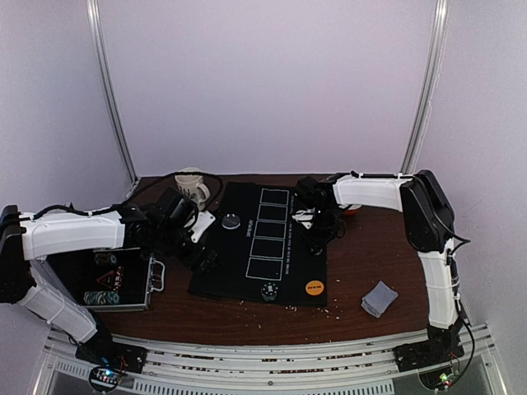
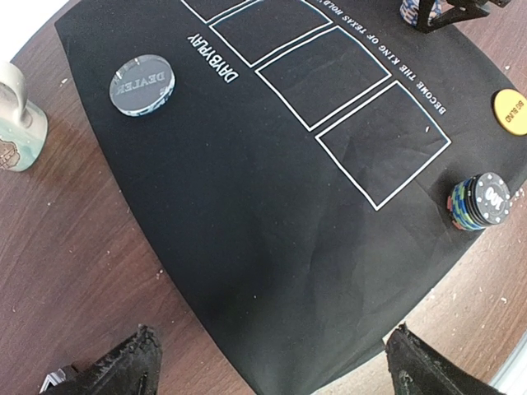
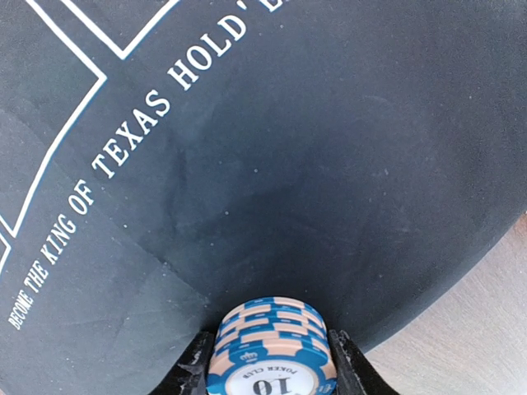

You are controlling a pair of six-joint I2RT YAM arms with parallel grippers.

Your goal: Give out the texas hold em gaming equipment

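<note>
A black poker mat lies mid-table. My right gripper is shut on a stack of blue-and-pink 10 chips at the mat's right part. My left gripper is open and empty above the mat's left part. A black chip stack stands near the front edge, beside the yellow big blind button. The clear dealer button lies at the back left of the mat.
An open metal case with chips sits at the left. A mug stands at the back left. A card deck lies front right on bare table. A red object is partly hidden behind the right arm.
</note>
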